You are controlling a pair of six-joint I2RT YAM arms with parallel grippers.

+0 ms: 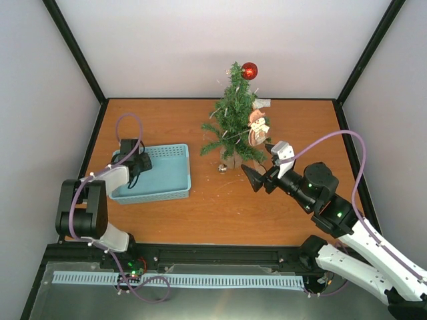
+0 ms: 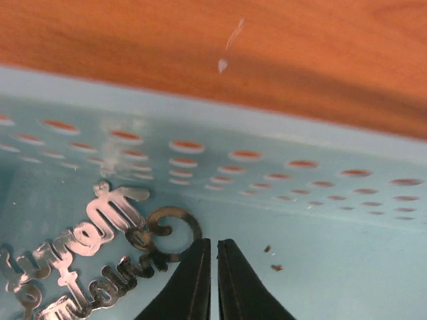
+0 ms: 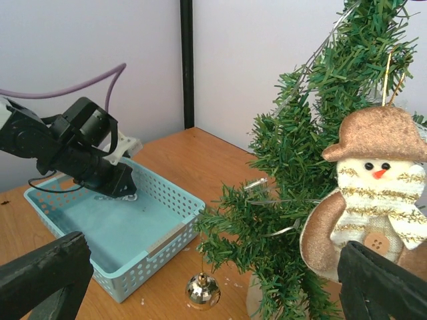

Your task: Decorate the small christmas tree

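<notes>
In the left wrist view, a silver Merry Christmas letter ornament (image 2: 100, 230) lies flat on the floor of the blue basket (image 1: 188, 193). My left gripper is shut with nothing between its fingers, and the ornament's curled end lies just left of its tips. On the table's far side stands the small Christmas tree (image 1: 233, 110), bearing a red ball (image 1: 249, 71), a snowman ornament (image 3: 377, 180) and a low-hanging golden bell (image 3: 202, 291). My right gripper (image 1: 253, 167) is open in front of the tree, its fingers apart and empty.
The basket's perforated wall (image 2: 200, 157) rises close beyond the left fingertips. Bare table (image 1: 213, 213) lies between the basket and the right arm. A white tag (image 1: 261, 103) shows behind the tree.
</notes>
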